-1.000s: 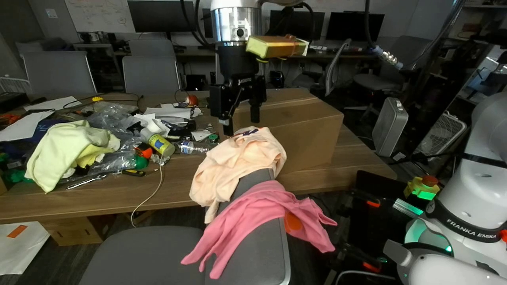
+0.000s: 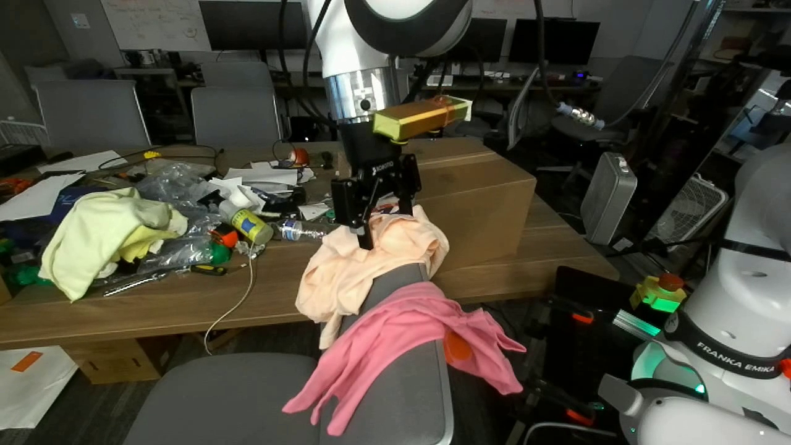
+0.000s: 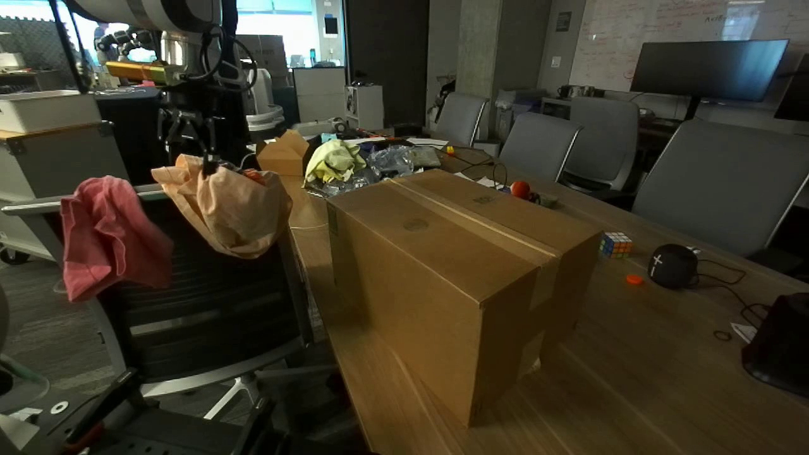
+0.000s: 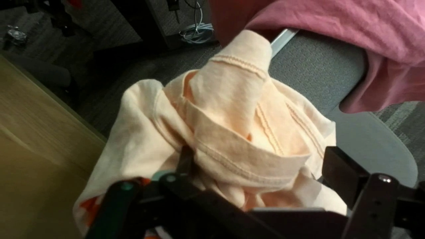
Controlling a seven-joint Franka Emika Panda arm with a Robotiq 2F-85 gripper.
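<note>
A peach cloth (image 2: 374,256) lies bunched over the corner of the grey chair's backrest (image 2: 404,278), with folds and stitched seams showing in the wrist view. My gripper (image 2: 385,224) points down at its top and stands open. One finger (image 2: 364,236) overlaps the cloth in exterior view 1. Between the spread fingers in the wrist view, the peach cloth (image 4: 243,159) bulges up, not clamped. Exterior view 2 has the gripper (image 3: 189,155) at the cloth's upper edge. A pink cloth (image 2: 400,315) drapes over the same backrest, apart from the gripper.
A large cardboard box (image 2: 482,211) stands on the table close behind the peach cloth. Clutter fills the table's left side, including a yellow cloth (image 2: 111,230), a plastic bottle (image 2: 300,230) and a yellow-labelled container (image 2: 252,225). A second white arm (image 2: 741,296) stands at right.
My gripper has come down from above the peach cloth to its top, fingers still apart. The upper fold of the peach cloth has shifted slightly; the pink cloth has not moved.
</note>
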